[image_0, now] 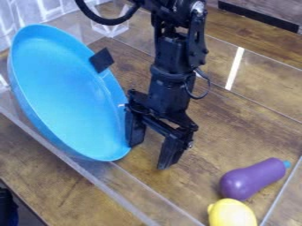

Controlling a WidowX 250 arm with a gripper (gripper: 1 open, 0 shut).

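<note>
My black gripper (154, 141) reaches down to the wooden table at centre, its fingers open. Its left finger meets the rim of a blue oval tray (53, 79), which is tipped up steeply to the left of it. Whether that finger grips or only touches the rim is hard to tell. A dark square piece (101, 60) shows at the tray's upper edge.
A purple eggplant (250, 180) and a yellow lemon (230, 214) lie at the lower right. Clear plastic walls border the table. The wood right of my gripper is clear.
</note>
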